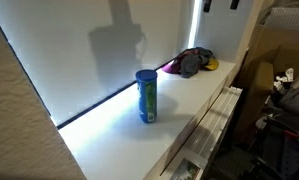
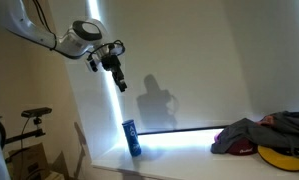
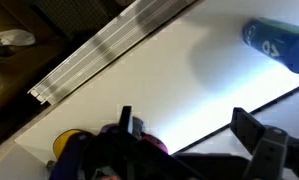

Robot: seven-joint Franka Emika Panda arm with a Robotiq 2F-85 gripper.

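My gripper (image 2: 107, 77) hangs high above the white surface, its fingers apart. In the wrist view, the gap between my dark fingers is empty. A blue cylindrical container (image 1: 147, 95) with a dark blue lid stands upright on the white surface. It shows at the upper right of the wrist view, well clear of my fingers. A pile of caps or cloth (image 2: 264, 136), grey, with pink and yellow parts, lies at the far end. My fingers partly cover that pile in the wrist view.
A white wall (image 2: 189, 70) runs behind the white surface (image 1: 109, 140). Along its front edge lies a slotted rail (image 1: 214, 120). Beyond that, a brown box (image 1: 279, 50) holds loose items. The surface between container and pile is clear.
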